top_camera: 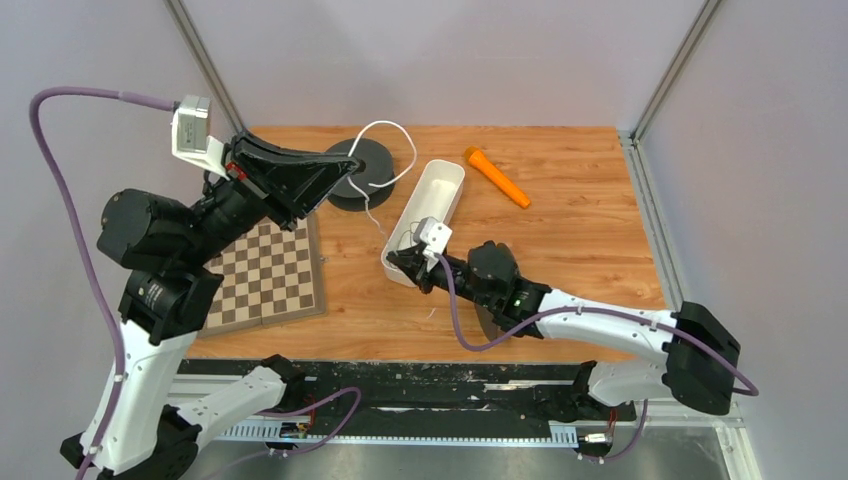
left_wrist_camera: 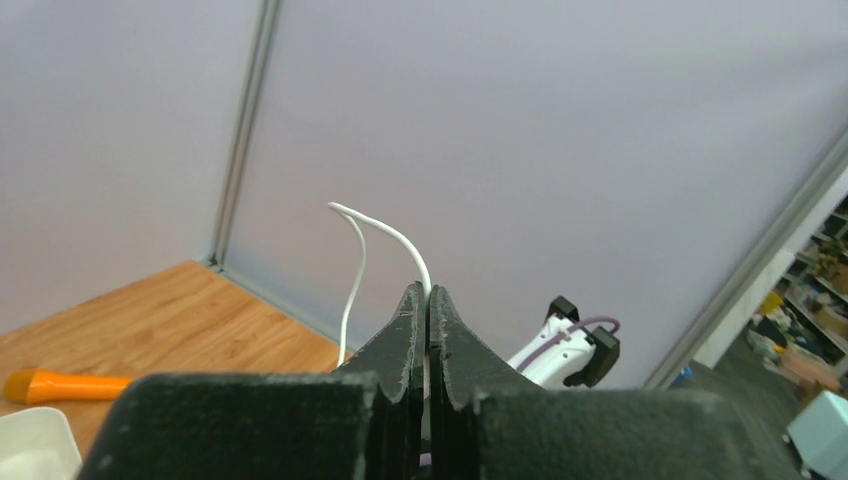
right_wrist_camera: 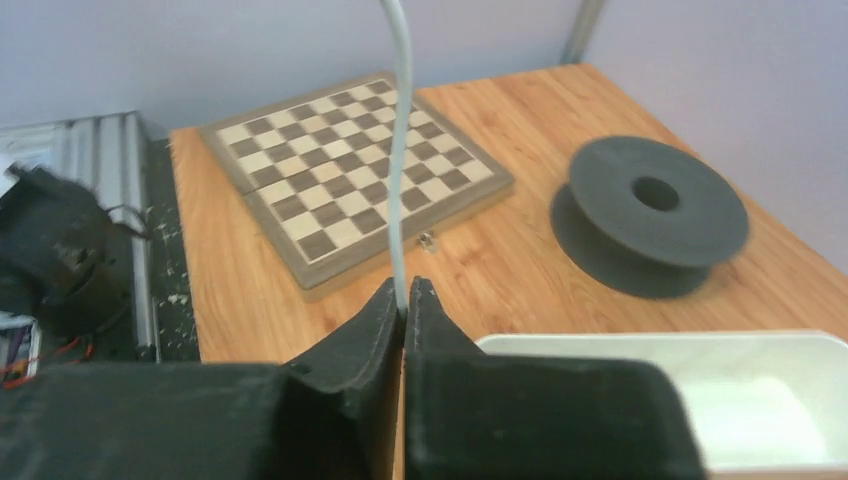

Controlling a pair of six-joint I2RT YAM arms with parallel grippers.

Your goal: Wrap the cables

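Observation:
High over the dark spool (top_camera: 375, 160), my left gripper (top_camera: 358, 166) is shut on a white cable (top_camera: 411, 147). In the left wrist view the cable (left_wrist_camera: 398, 235) rises from between the fingertips and bends back down in a loop. My right gripper (top_camera: 391, 258) is at the near end of the white bin (top_camera: 441, 184), shut. Its wrist view shows the white cable (right_wrist_camera: 397, 170) running down into the closed fingertips. Between the two grippers a strand hangs slightly bent. Part of the bin's near end is hidden by the right gripper.
A wooden chessboard (top_camera: 265, 275) lies on the left of the table. An orange stick-like object (top_camera: 500, 180) lies right of the bin. Another dark disc-like object (top_camera: 489, 322) is partly hidden beneath the right arm. The table's right side is clear.

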